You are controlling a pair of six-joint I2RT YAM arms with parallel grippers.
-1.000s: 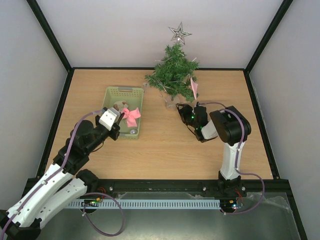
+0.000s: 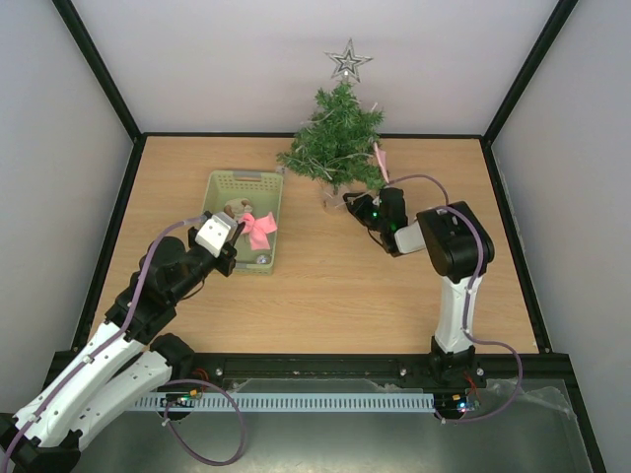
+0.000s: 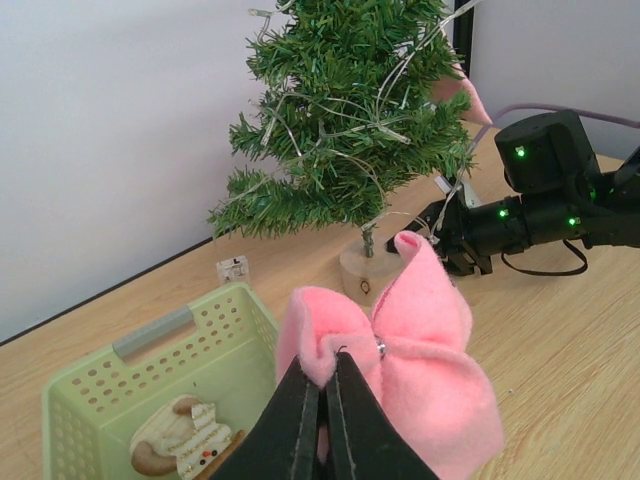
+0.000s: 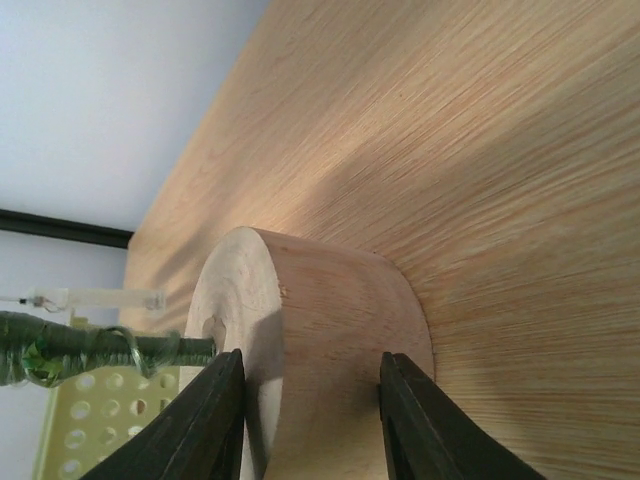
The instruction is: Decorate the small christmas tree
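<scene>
The small green Christmas tree [image 2: 338, 133], with a silver star [image 2: 349, 59] on top, stands on a round wooden base [image 3: 370, 270] at the back of the table. A pink bow [image 3: 430, 370] is pinched at the fingertips of my left gripper, which is shut, over the right side of the basket. My right gripper is partly open at the wooden base, whose side [image 4: 335, 310] shows between and beyond its fingers. Whether those fingers touch the base, I cannot tell. Another pink piece [image 2: 381, 161] hangs on the tree's right side.
The light green basket [image 2: 224, 187] contains a gingerbread-like ornament [image 3: 185, 440] and a small round silvery item [image 2: 263, 259]. A thin wire of lights [image 3: 345, 155] winds through the branches. Bare table [image 2: 306, 305] lies in front, between the arms.
Tree, star and base have shifted slightly left, the star also slightly up in the view. My right gripper has moved a little up and left with them. The left arm stays still.
</scene>
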